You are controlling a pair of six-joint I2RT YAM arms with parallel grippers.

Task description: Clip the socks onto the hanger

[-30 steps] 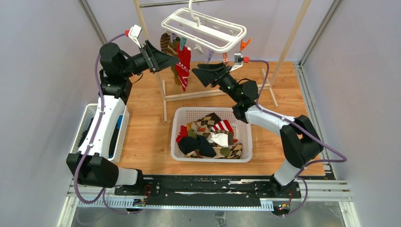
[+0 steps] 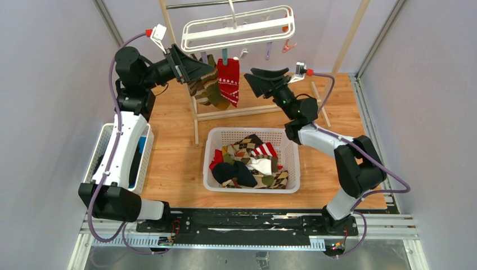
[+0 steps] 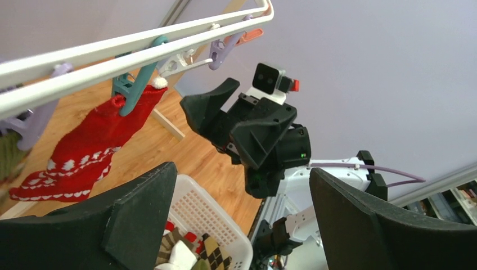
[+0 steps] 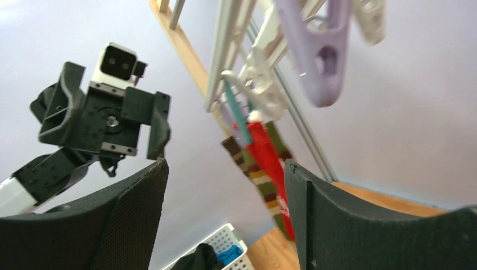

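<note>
The white hanger hangs from the rod, with coloured clips along its underside. A red patterned sock hangs from its teal clip. Beside it hang brown and green socks, partly behind my left gripper. That gripper is open and empty, left of the red sock. My right gripper, also open with nothing between its fingers, is to the right of the red sock, below the hanger. A white clip and a purple clip hold nothing.
A white basket of mixed socks stands on the table under the hanger. Another basket with dark and blue cloth is at the left, partly under my left arm. Wooden rack legs stand behind. The table at right is clear.
The hanger has swung round and its hanging socks have shifted with it. My right gripper has moved a little to the right and up; the left one has barely moved.
</note>
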